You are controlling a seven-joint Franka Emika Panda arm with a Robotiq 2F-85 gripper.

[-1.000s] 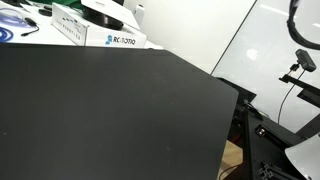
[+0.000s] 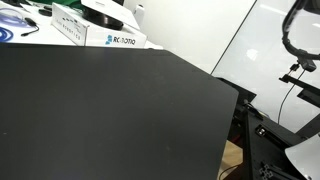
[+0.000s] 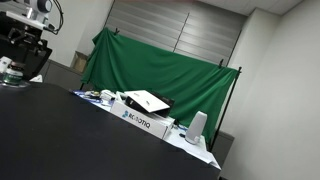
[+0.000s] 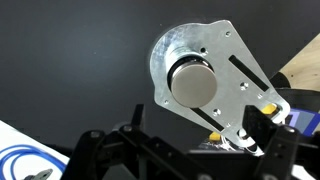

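In the wrist view, a round, flat-topped object [image 4: 194, 84] with a grey-brown top and a darker body stands on a silver metal plate [image 4: 236, 104] with slots and holes. My gripper is open above it, its black fingers [image 4: 256, 121] wide apart along the bottom of the view. Nothing sits between them. At the left edge of exterior view 2, the gripper hangs over a small object on the table; its details are too small to tell. Exterior view 1 shows only part of the arm, at the right.
The dark table [image 2: 110, 110] is bare across its middle. A white Robotiq box [image 2: 98, 28] stands at its back edge, and blue cables [image 4: 30, 155] lie at the lower left of the wrist view. A green curtain [image 3: 160, 75] hangs behind.
The dark arm cable at the upper right of exterior view 1 has shifted slightly down and left. The table looks the same.
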